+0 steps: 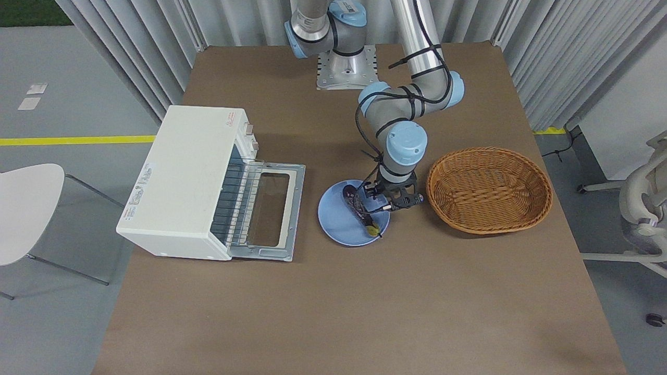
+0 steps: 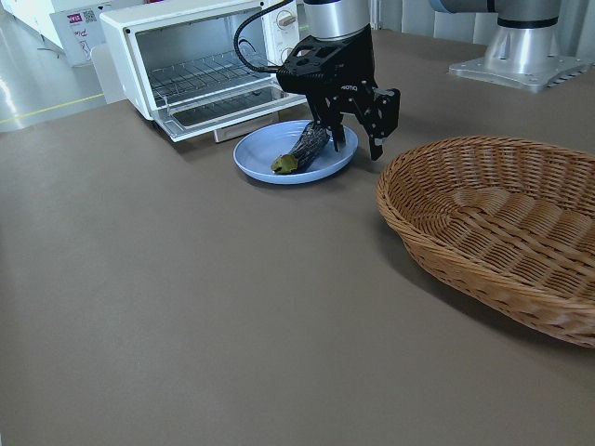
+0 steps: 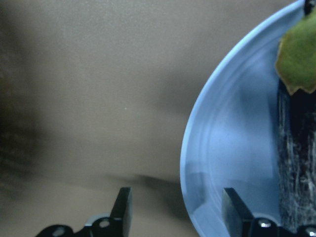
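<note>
An eggplant (image 1: pixel 359 209) with a green stem end lies on a blue plate (image 1: pixel 334 215) in the middle of the table; in the left view it rests stem toward the camera. My gripper (image 2: pixel 358 137) is low over the plate's near right rim, beside the eggplant. In the wrist view its two open fingers (image 3: pixel 121 212) straddle the plate rim (image 3: pixel 190 148), with nothing visibly held; the dark eggplant body (image 3: pixel 298 168) is off to the right of both.
A white toaster oven (image 1: pixel 169 181) with its door down stands left of the plate. An empty wicker basket (image 1: pixel 488 194) sits to the right. The front of the table (image 1: pixel 362 312) is clear.
</note>
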